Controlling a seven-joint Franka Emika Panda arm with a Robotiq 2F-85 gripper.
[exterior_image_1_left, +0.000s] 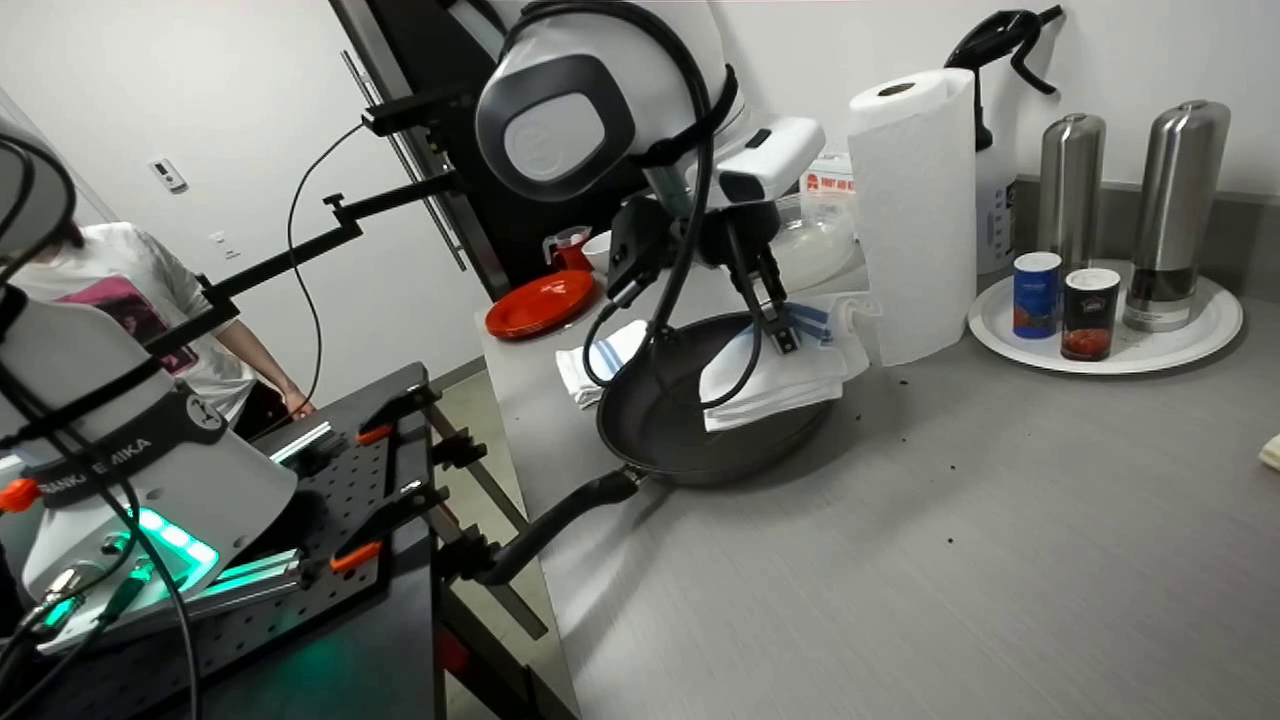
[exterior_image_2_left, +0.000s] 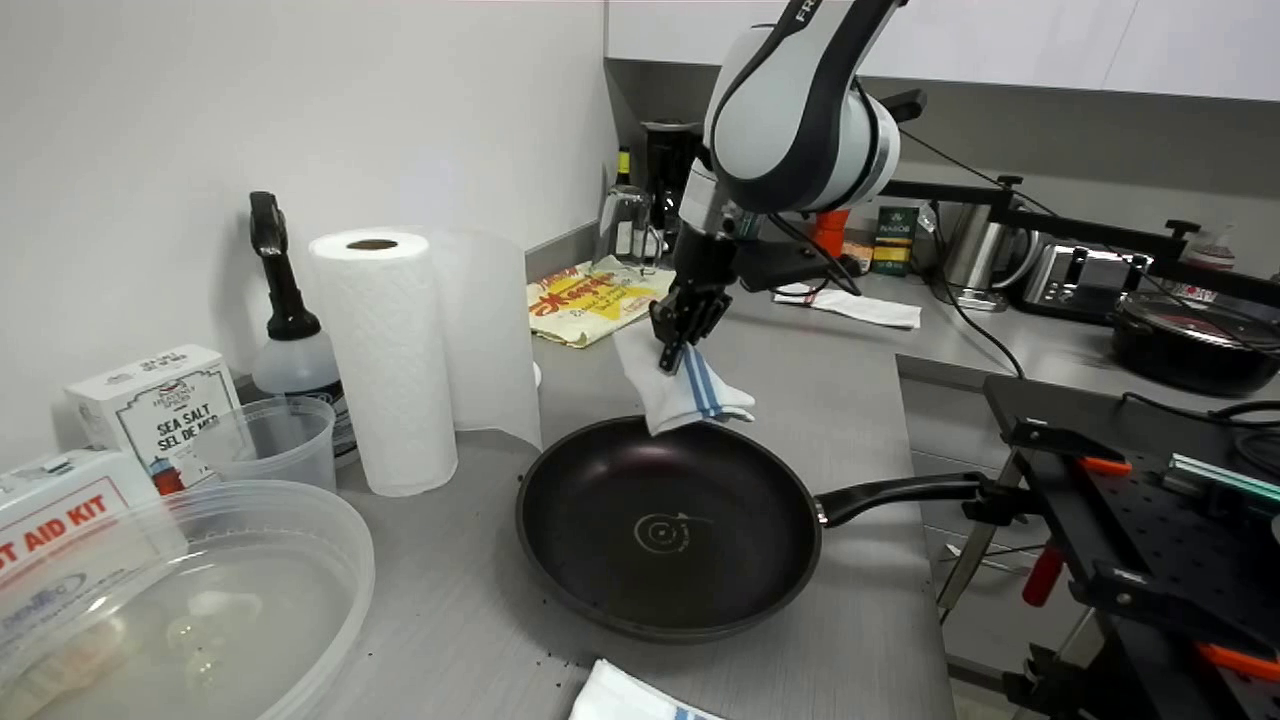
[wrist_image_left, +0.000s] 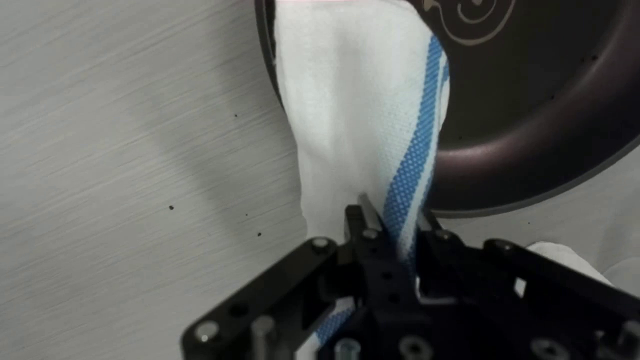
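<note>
My gripper (exterior_image_2_left: 672, 356) is shut on a white towel with blue stripes (exterior_image_2_left: 702, 390), which hangs from its fingers over the far rim of the black frying pan (exterior_image_2_left: 600, 588). In exterior view 1 the towel (exterior_image_1_left: 768, 384) covers part of the pan (exterior_image_1_left: 654, 420) from sight. Seen from the wrist, cloth (wrist_image_left: 354, 108) runs out from between the fingertips across the pan's edge, its blue stripe pinched by my gripper. Whether the towel's lower end touches the pan is unclear. The pan's inside (exterior_image_2_left: 654, 480) is otherwise empty apart from a spiral mark and small dark specks.
A second striped towel (exterior_image_1_left: 588, 362) lies beside the pan. The paper towel roll (exterior_image_1_left: 914, 228) stands close to the pan, with a plate of shakers (exterior_image_1_left: 1110, 360) beyond. The pan's handle (exterior_image_1_left: 558, 522) reaches past the counter's edge. Dark crumbs dot the counter (exterior_image_1_left: 960, 576).
</note>
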